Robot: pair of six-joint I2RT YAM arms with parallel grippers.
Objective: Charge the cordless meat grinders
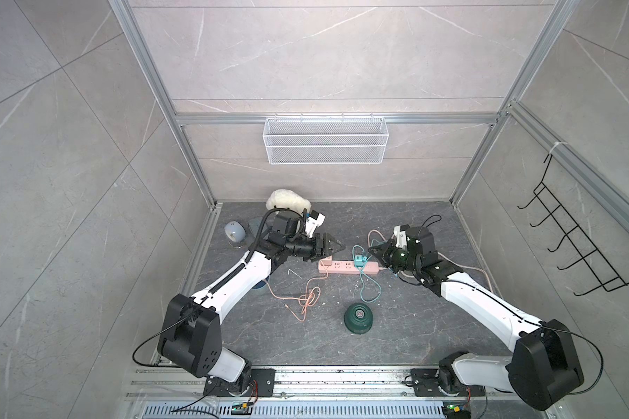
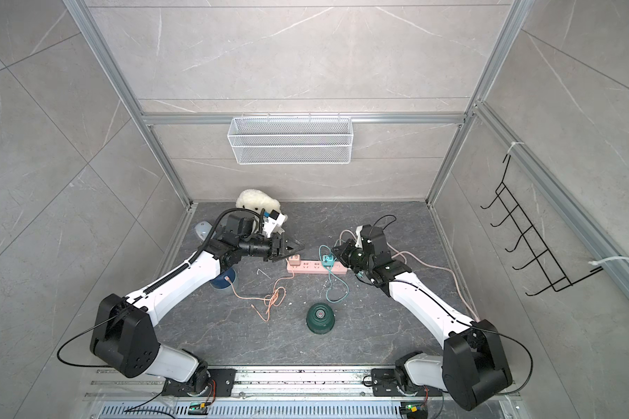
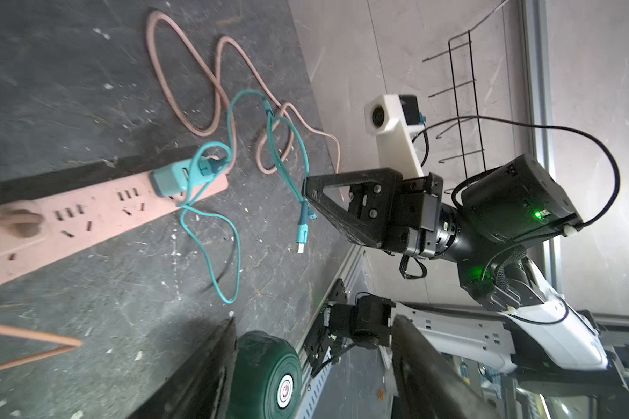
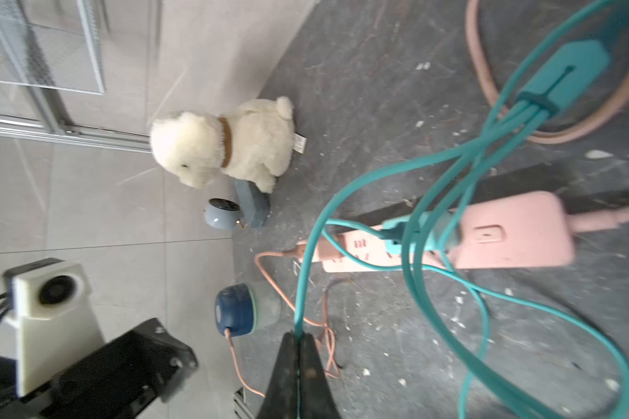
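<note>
A teal cable (image 3: pixel 277 157) hangs from my right gripper, which is shut on it and raised over the right end of the pink power strip (image 1: pixel 346 266). The cable's free metal plug (image 3: pixel 301 234) dangles below those fingers in the left wrist view. Its teal charger (image 3: pixel 176 178) sits in the strip. My left gripper is part open and empty, above the strip's left part. The green grinder (image 1: pixel 358 317) stands on the table in front. A blue grinder (image 4: pixel 235 309), with an orange cable (image 4: pixel 234 359) in it, is at the left.
A white plush dog (image 4: pixel 255 136) and a pale blue object (image 1: pixel 235 232) lie at the back left. Loose orange cable (image 1: pixel 306 300) lies before the strip. The table's front right is clear.
</note>
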